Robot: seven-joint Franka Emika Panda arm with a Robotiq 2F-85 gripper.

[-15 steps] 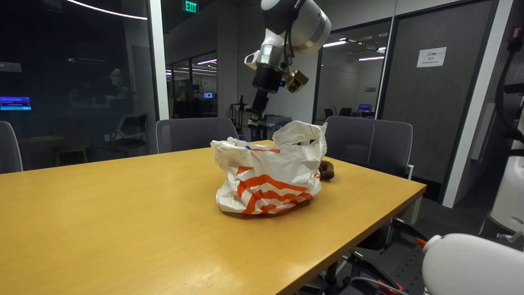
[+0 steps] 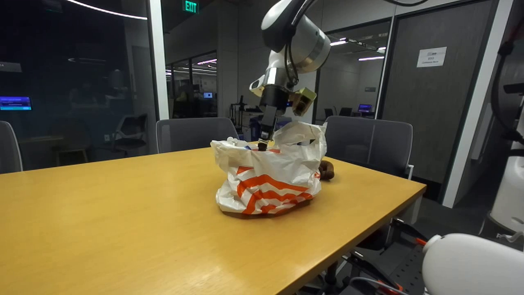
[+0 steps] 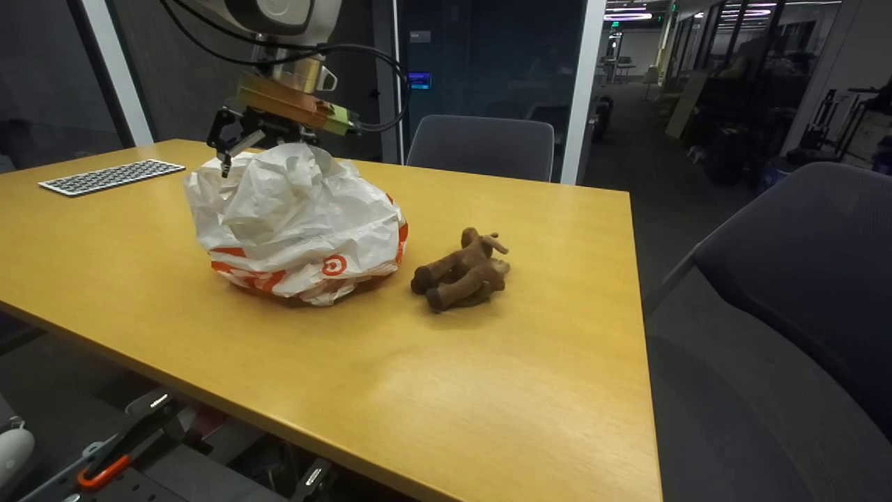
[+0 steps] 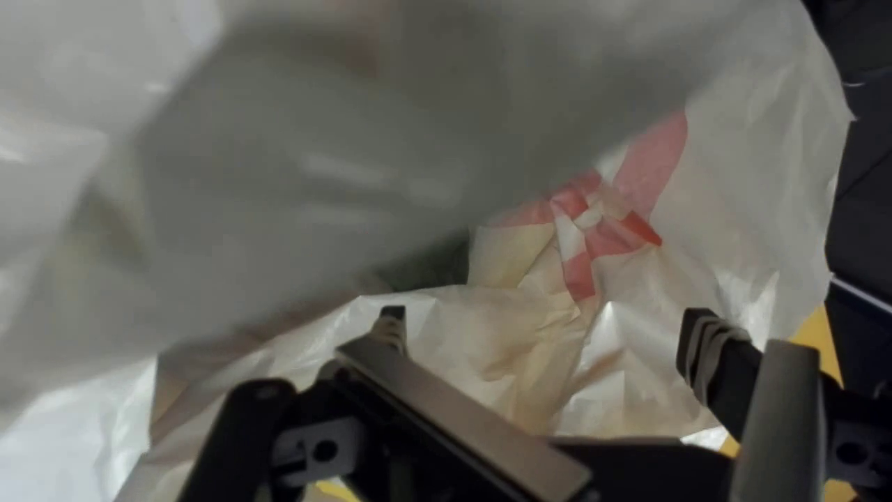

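A crumpled white plastic bag [image 2: 272, 182] with red-orange stripes stands on the table, its mouth facing up. My gripper points down at the bag's mouth, fingers wide apart, with folds of the bag below and between its fingers. From the side, one finger [image 2: 263, 145] appears to reach just to the level of the rim; whether it touches the plastic I cannot tell. In the wrist view a blurred flap of the bag [image 4: 334, 167] covers much of the upper left. A dark patch shows deeper inside, too shaded to name.
Beside the bag lies a brown plush toy [image 3: 464, 272] on the table [image 3: 535, 368]. A white-framed keyboard [image 3: 113, 176] rests on the table beyond the bag. In exterior view 1 the table's left side is clear. Chairs stand along its edges.
My arm has come down, bringing the gripper from above and behind the bag to its mouth, with the fingers now more upright. The bag looks unmoved.
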